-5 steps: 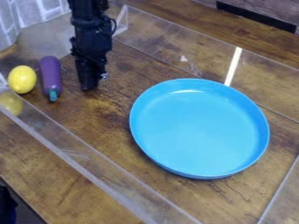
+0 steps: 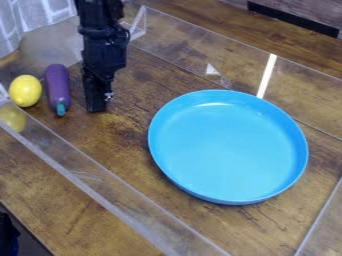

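Note:
The black gripper (image 2: 99, 98) points down at the wooden table at the upper left, shut, with nothing visible between its dark fingers. Just left of it lies a purple eggplant-like toy (image 2: 58, 88), and further left a yellow lemon-like toy (image 2: 24, 90). A large blue plate (image 2: 227, 145) rests at the right of the table.
Clear walls or panels border the table at the left and near side, with a yellow reflection at the left edge. Bare wood (image 2: 127, 195) is free in front of the gripper and left of the plate, and behind the plate.
The gripper has shifted very slightly and sits a little lower. The toys and the plate are where they were.

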